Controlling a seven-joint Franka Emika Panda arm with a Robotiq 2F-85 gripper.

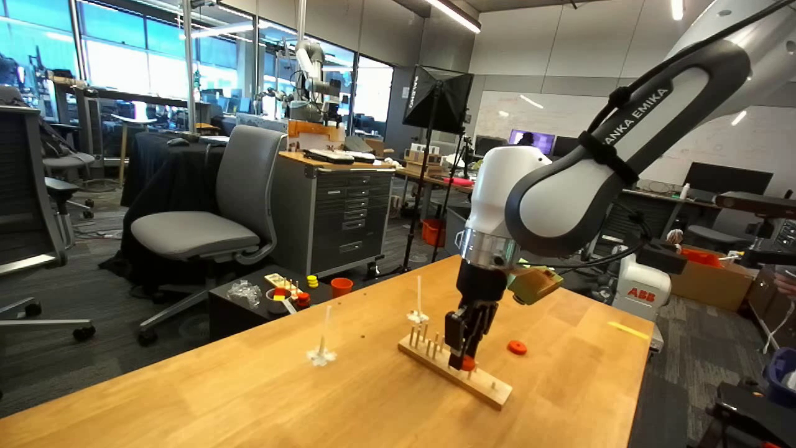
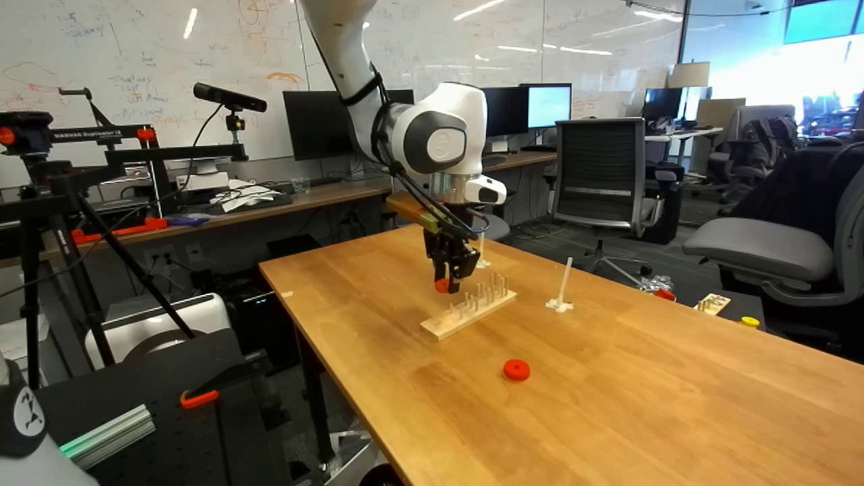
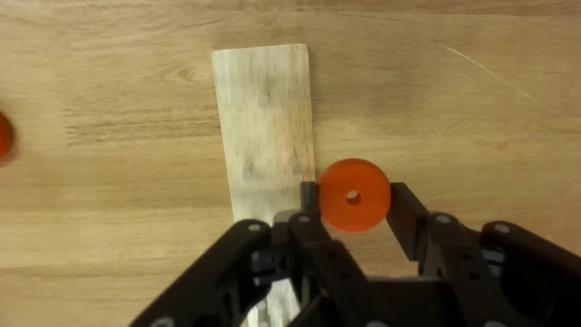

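My gripper is shut on a round red disc, which has a small hole through its middle. Pale wooden pegs of several heights stand on a narrow board. From the wrist view, the held disc overlaps the area just right of the board's edge, with one black finger over the board. In the second exterior view the held disc appears above the table near the board; its exact height is hard to tell. A second red disc lies loose on the table.
Two thin white posts on white bases stand on the table, one nearer and one farther. A black side table beyond the edge carries a red cup and other small pieces. Much of the tabletop is bare.
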